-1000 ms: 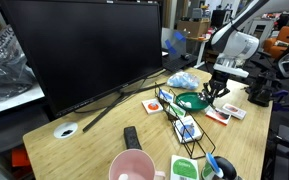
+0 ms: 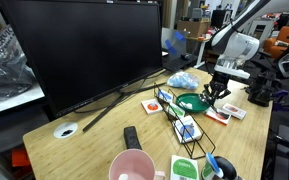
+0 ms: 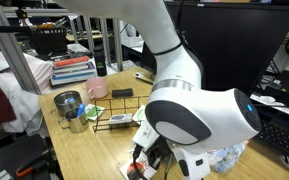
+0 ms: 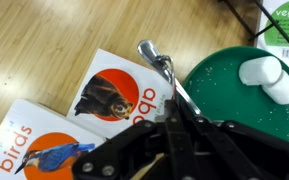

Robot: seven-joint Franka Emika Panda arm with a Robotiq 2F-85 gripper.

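In the wrist view my gripper is shut on a slim silver metal utensil [image 4: 158, 62], whose rounded end sticks out ahead of the fingers. Its other end is hidden behind the fingers, so its full shape cannot be told. To the right is a green plate [image 4: 212, 76] with white pieces [image 4: 267, 76] on it. In exterior view 1 the gripper [image 2: 212, 106] is low over the table, near the front right edge of that plate. Exterior view 2 shows mostly the white arm [image 3: 199, 115], which covers much of the workspace.
Beside the gripper lie an "abc" book [image 4: 129, 95] with a bear and a "birds" book [image 4: 24, 150]. A black wire rack [image 2: 184, 122] stands left of the plate. A pink mug [image 2: 132, 165] stands at the front. Table space with a black remote and a few small things on it lies left of the rack.
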